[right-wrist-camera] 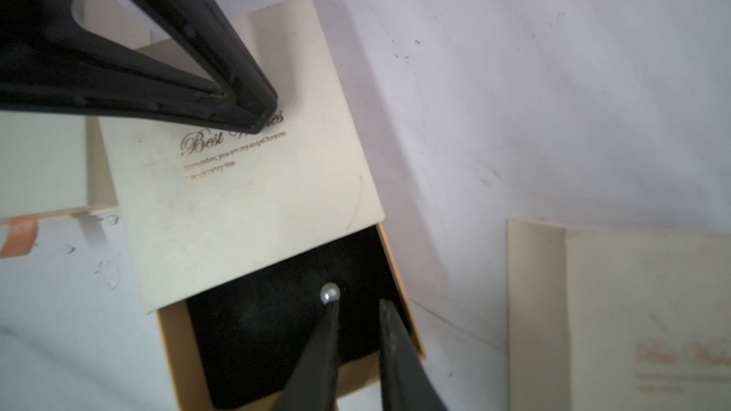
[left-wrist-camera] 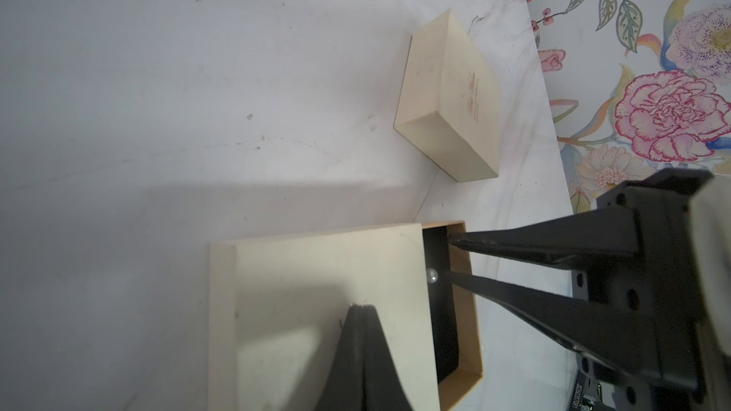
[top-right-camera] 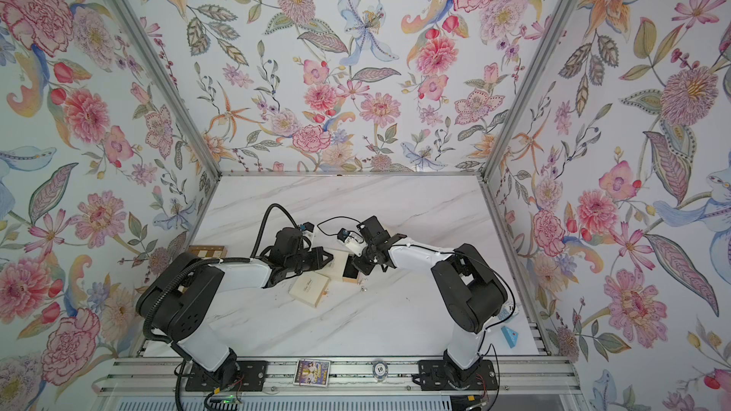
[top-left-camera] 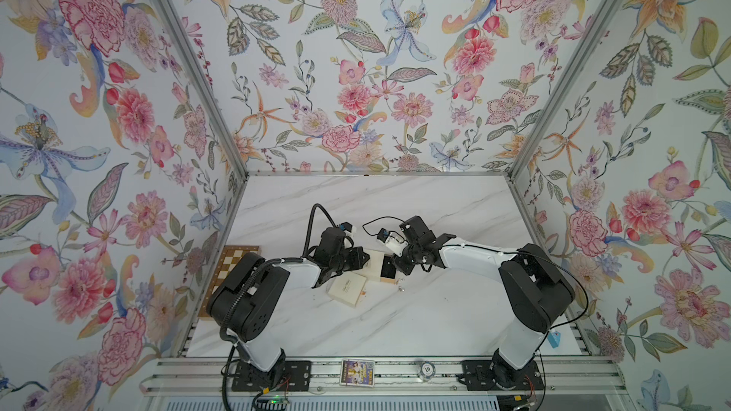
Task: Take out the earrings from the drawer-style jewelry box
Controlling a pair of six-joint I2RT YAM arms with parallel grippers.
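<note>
A cream drawer-style jewelry box [right-wrist-camera: 243,213] lies at the table's middle, its drawer slid partly out, showing a black insert [right-wrist-camera: 251,319] with a pearl earring [left-wrist-camera: 431,276] [right-wrist-camera: 329,293]. My left gripper rests shut at the box lid, nothing showing between its fingers. My right gripper is over the exposed drawer with its fingers part open, one tip just beside the pearl, nothing held between them.
Another cream box [left-wrist-camera: 445,91] lies apart from the drawer box, and a further one [top-left-camera: 346,289] sits nearer the front. A checkered board [top-left-camera: 228,266] is at the far left. The back of the table is clear.
</note>
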